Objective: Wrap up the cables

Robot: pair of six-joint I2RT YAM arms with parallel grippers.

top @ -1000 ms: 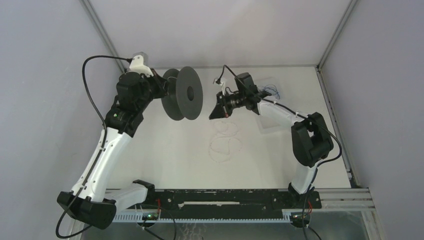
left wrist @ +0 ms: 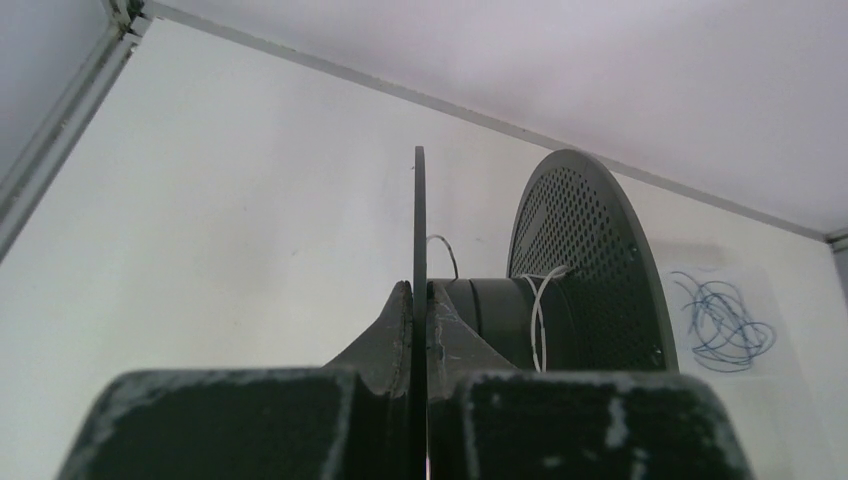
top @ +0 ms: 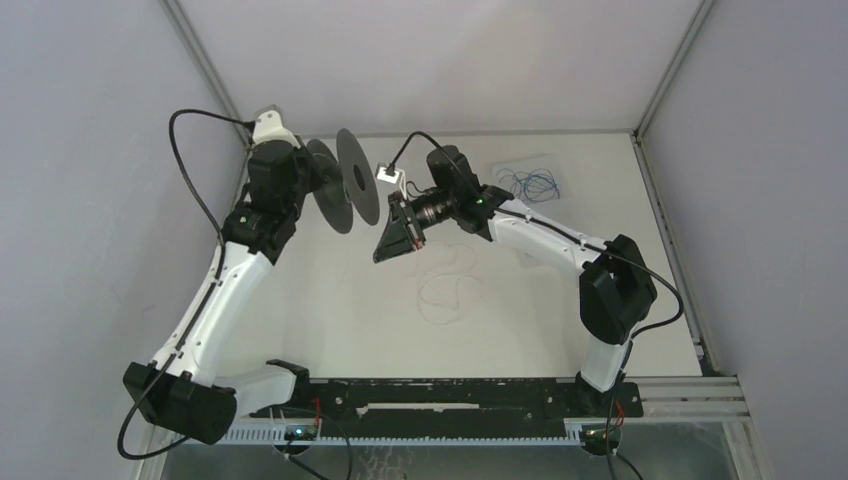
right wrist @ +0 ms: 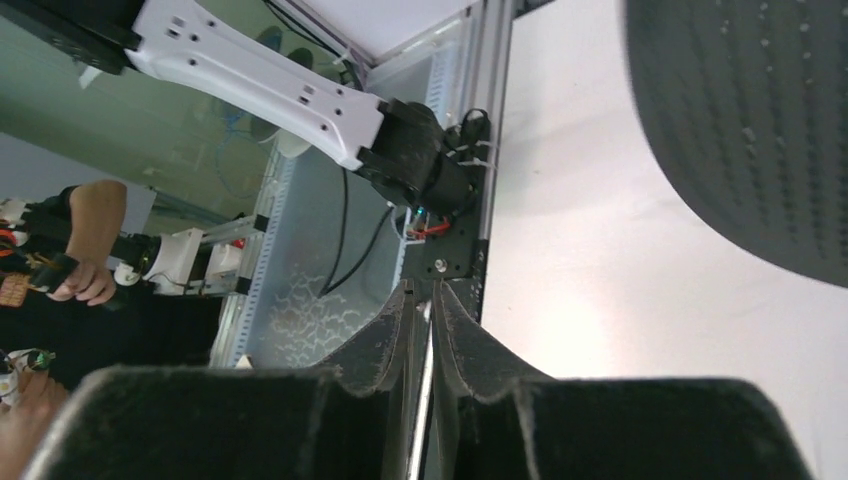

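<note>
A dark grey spool (top: 358, 178) with two round flanges hangs at the upper left of the top view. My left gripper is shut on the thin edge of one flange, seen edge-on between its fingers. A pale cable (left wrist: 540, 315) loops around the spool's core beside the far, perforated flange. My right gripper (top: 384, 254) stands in front of the spool and slightly right of it, apart from the flange. In the right wrist view a narrow gap shows between its fingers, with nothing held.
A tangle of blue cable (top: 530, 185) lies on a clear sheet at the back right. Faint reddish loops (top: 450, 290) mark the white table (top: 340, 320), which is otherwise clear in front. In the right wrist view, people's hands show at the far left, beyond the frame.
The spool has shifted a little left and turned, opening a wider view between its flanges. My right gripper has travelled left and toward the front, closer to the spool.
</note>
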